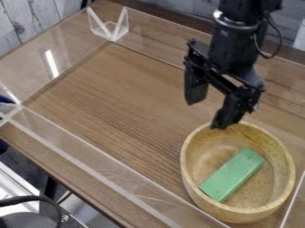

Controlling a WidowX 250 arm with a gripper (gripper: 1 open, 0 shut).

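My gripper (215, 105), dark with two fingers spread apart, hangs over the upper rim of a round wooden bowl (193, 183) at the lower right. It is open, and nothing shows between its fingers. A green block (233, 174) lies inside the bowl, below the gripper.
The wooden tabletop (95, 107) is mostly clear on the left and centre. A small clear V-shaped object (110, 25) stands at the top left. Dark objects and cables (24, 214) sit at the bottom left corner, beside a clear edge strip.
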